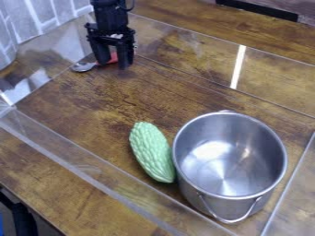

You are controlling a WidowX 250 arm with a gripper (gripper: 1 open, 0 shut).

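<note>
My black gripper (110, 51) is low at the top left, over a spoon-like utensil (84, 66) with a metal end and a red part, which it partly hides. Whether the fingers are closed on it cannot be made out. A pale green bitter melon (151, 151) lies in the lower middle, just left of a large steel pot (230, 157) with a wire handle, which stands empty at the lower right.
The wooden table (87, 111) has clear plastic walls around the work area, along the left, front and right. A white tape strip (239, 66) is at the upper right. The middle of the table is clear.
</note>
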